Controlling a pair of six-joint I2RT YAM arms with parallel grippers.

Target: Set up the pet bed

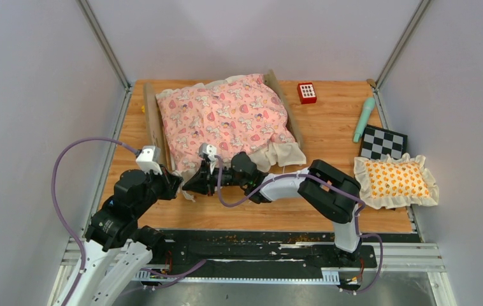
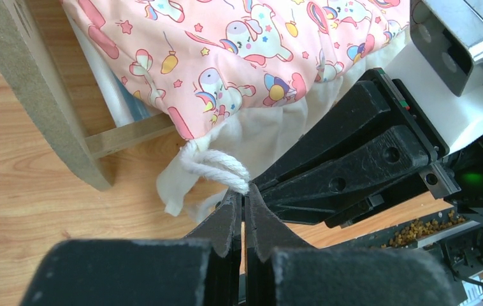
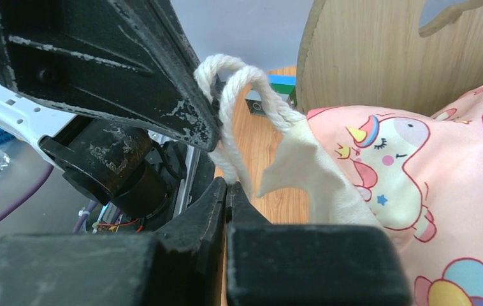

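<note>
The pink unicorn-print cushion [image 1: 226, 115] lies in a wooden pet bed frame [image 1: 154, 121]. From its near left corner comes a white cord loop [image 2: 216, 167]. My left gripper is shut on the upper part of that cord, close to the corner. Below it, my right gripper has its fingers together on the hanging length of the same cord [image 3: 229, 156]. Both grippers meet at the front left of the bed in the top view, their tips almost touching. The cord's lower end is hidden behind the right fingers [image 3: 194, 220].
At the right lie a small orange-patterned pillow [image 1: 398, 180], a checkerboard [image 1: 383, 143] and a teal microphone [image 1: 364, 119]. A red box [image 1: 306, 93] stands behind them. Bare tabletop [image 1: 302, 215] stretches along the front, right of the arms.
</note>
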